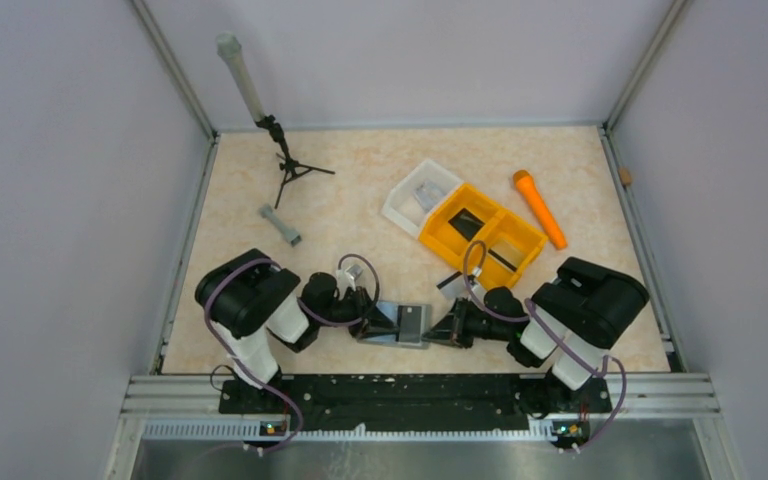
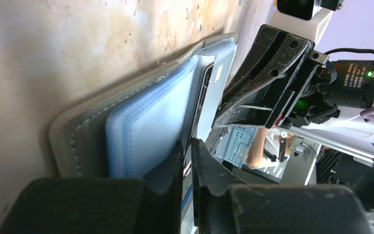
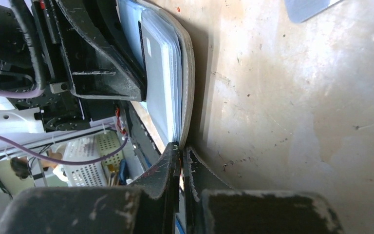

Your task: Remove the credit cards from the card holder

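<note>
The grey card holder [image 1: 413,324] lies between the two grippers at the table's front, with light-blue sleeves [image 2: 151,122] inside. A dark-edged card [image 2: 200,100] shows in a sleeve in the left wrist view. My left gripper has its tips at that card's edge, fingers close together with a narrow slit between them. In the right wrist view my right gripper is shut at the near end of the holder [image 3: 187,87]; whether a thin edge sits between its tips cannot be seen.
A white and orange tray [image 1: 507,223] with cards inside stands behind the right arm. A loose card [image 1: 451,285] lies beside it. An orange microphone [image 1: 540,208], a grey dumbbell-shaped object [image 1: 280,225] and a tripod [image 1: 286,165] stand farther back. Clear table lies left of the tray.
</note>
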